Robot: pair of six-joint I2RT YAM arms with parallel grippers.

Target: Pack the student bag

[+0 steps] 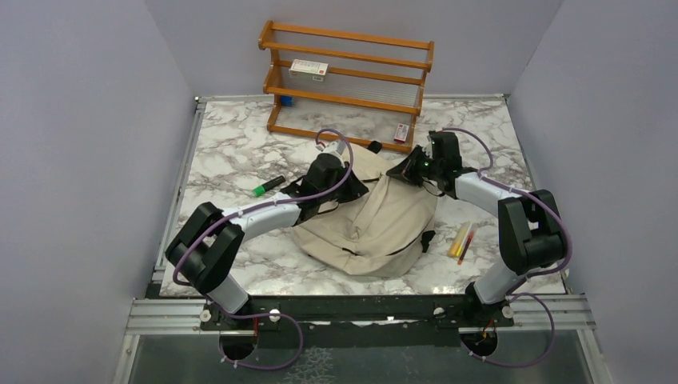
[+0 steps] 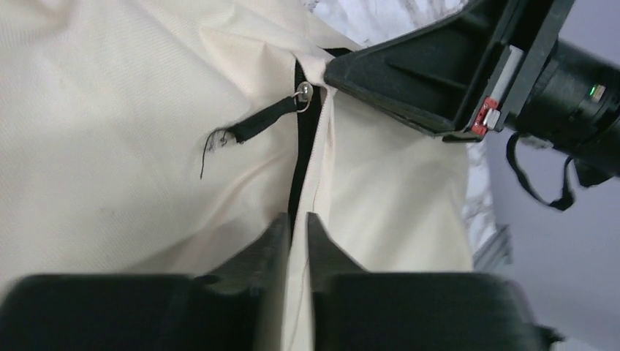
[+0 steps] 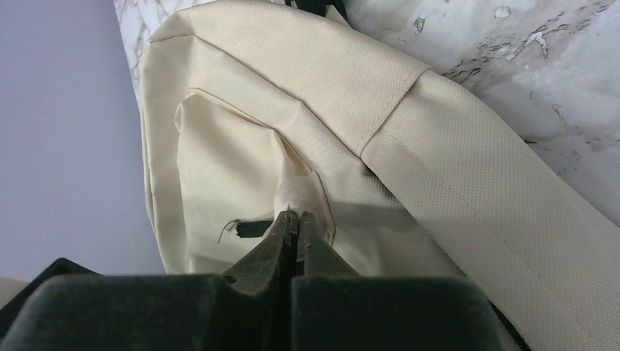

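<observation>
A cream cloth bag (image 1: 384, 224) lies across the middle of the table. In the left wrist view its black zipper (image 2: 305, 146) shows, with a slider and a frayed black pull tab (image 2: 265, 121) hanging to the left. My right gripper (image 1: 389, 174) is shut at the zipper's upper end, a thin fold of bag cloth (image 3: 296, 194) pinched at its tips. My left gripper (image 1: 366, 190) hovers over the bag left of the right one. Its fingers (image 2: 325, 252) stand slightly apart, apparently above the zipper line and holding nothing; the tab is clear of them.
A wooden rack (image 1: 344, 99) stands at the back, with a white box (image 1: 309, 70) and a small red-and-white box (image 1: 401, 132) on it. Left of the bag lies a green-and-black marker (image 1: 269, 186); right of it, yellow and red pencils (image 1: 462, 240). The table's left side is mostly bare.
</observation>
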